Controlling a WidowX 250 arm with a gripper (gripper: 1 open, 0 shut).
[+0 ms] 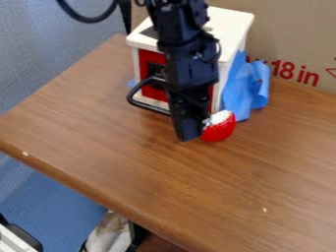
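My black gripper (197, 126) points down in the centre of the camera view, its tip low beside a red and white ball (221, 130), just left of it and partly overlapping it. Behind the arm stands a white box (226, 27) with a red front (149, 67). Whether the fingers are open or shut is not clear.
A blue cloth or glove (247, 87) lies right of the box. A cardboard panel (296, 39) stands behind. The wooden table (132, 177) is clear in front and to the left, with its edge at the lower left.
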